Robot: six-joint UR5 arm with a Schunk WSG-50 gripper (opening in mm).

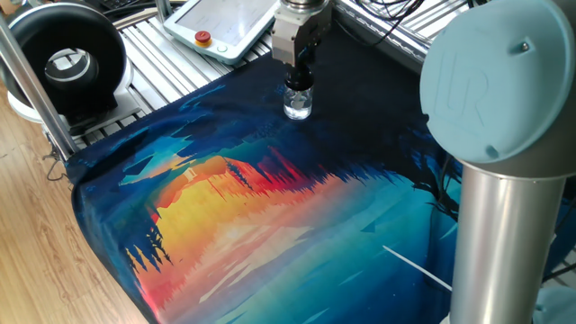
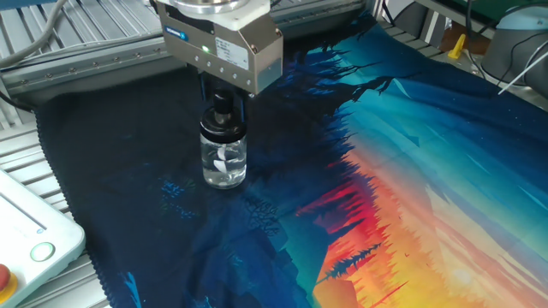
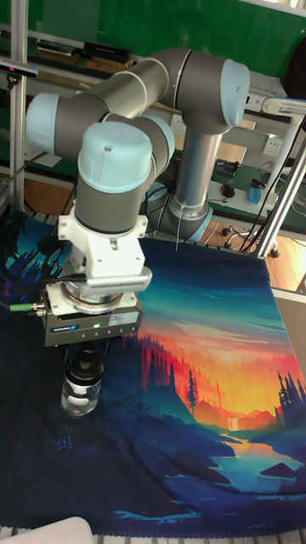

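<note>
A clear glass jar [image 2: 224,164] with a black lid and a black knob stands upright on the dark part of the printed cloth. Pale pieces show inside it. Directly above is my gripper [image 2: 224,115], its black fingers [image 2: 205,92] reaching down on either side of the knob to the lid. Whether they press on the lid or only surround it I cannot tell. From the opposite side, the jar [image 1: 298,103] is seen under the gripper body, which hides much of the lid. In the third view, the jar [image 3: 82,396] sits beneath the gripper, the fingers mostly hidden.
The printed cloth [image 1: 297,234] covers the table and is bare around the jar. A teach pendant [image 1: 220,27] with a red stop button lies at the table edge. A black round object [image 1: 67,63] stands at the corner. A thin white stick-like line [image 1: 417,267] shows near the arm.
</note>
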